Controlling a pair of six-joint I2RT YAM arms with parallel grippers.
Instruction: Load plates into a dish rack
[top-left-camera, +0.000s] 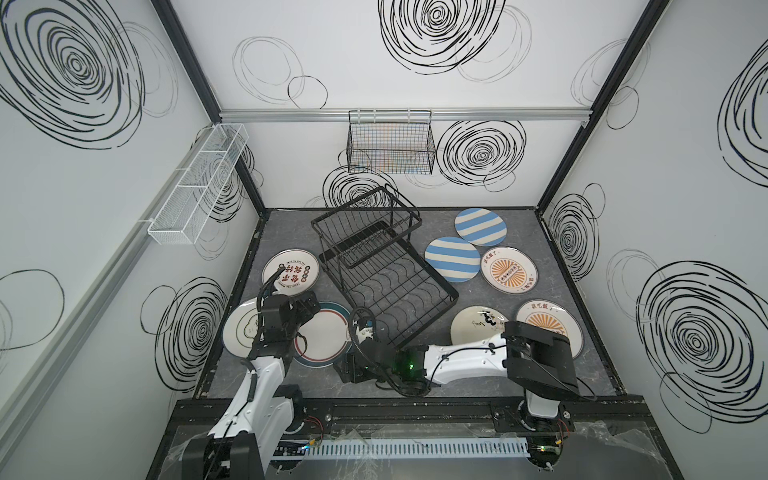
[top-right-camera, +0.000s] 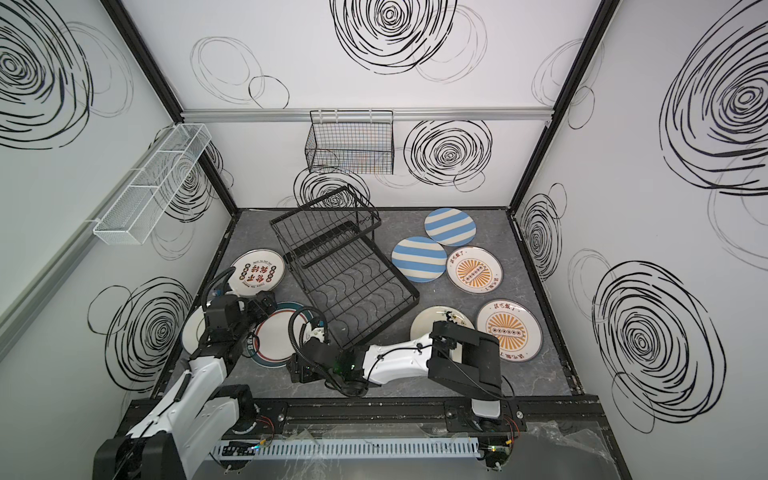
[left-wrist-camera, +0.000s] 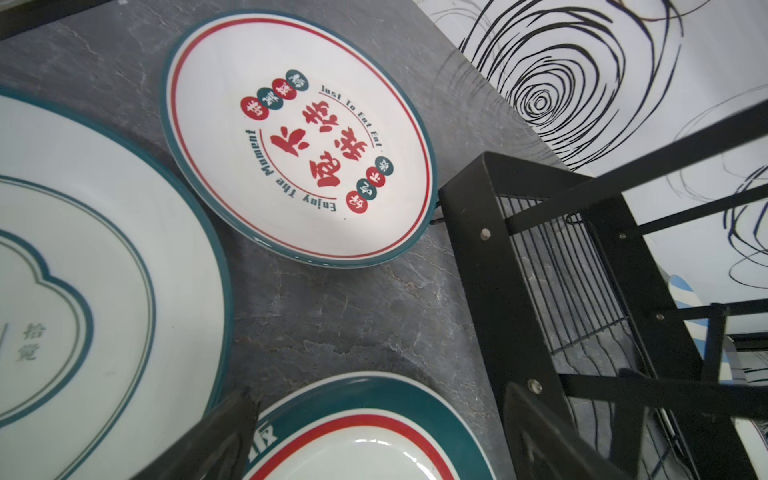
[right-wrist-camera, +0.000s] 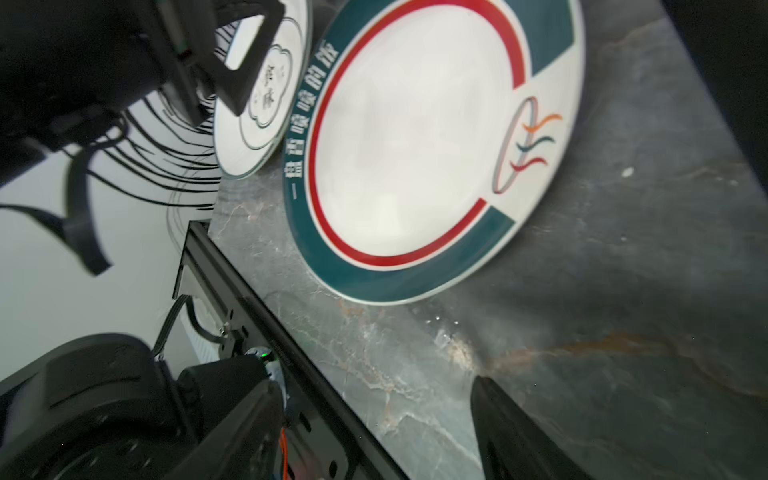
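Note:
A black dish rack (top-left-camera: 416, 296) sits mid-table, empty. Along the left lie the red-lettered plate (left-wrist-camera: 376, 152), a large white plate (left-wrist-camera: 112, 304) and a teal-red rimmed plate (right-wrist-camera: 400, 136). My left gripper (top-left-camera: 304, 308) hangs above these plates; its fingertips frame the teal-red plate at the bottom of the left wrist view, nothing visibly held. My right gripper is low at the front, beside the teal-red plate, its fingers apart with bare table between them.
At the right lie two striped plates (top-left-camera: 452, 260), two orange-patterned plates (top-right-camera: 509, 331) and a cream plate (top-left-camera: 472, 316), partly behind my right arm. Wire baskets (top-left-camera: 390, 148) hang on the walls.

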